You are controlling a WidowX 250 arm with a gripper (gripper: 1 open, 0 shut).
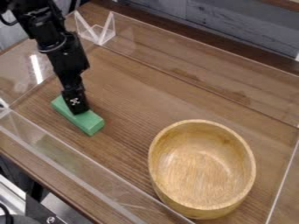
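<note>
A black robot arm reaches down from the upper left, its gripper (72,100) low over a green rectangular block (86,120) lying on the wooden table at the left. The gripper stands open, its tips at the block's upper end; whether they touch it is hard to tell.
A pale wooden bowl (201,168) sits at the lower right. A clear plastic object (96,28) is at the upper left. The middle and upper right of the table (176,74) are clear. Clear panels edge the table at left and bottom.
</note>
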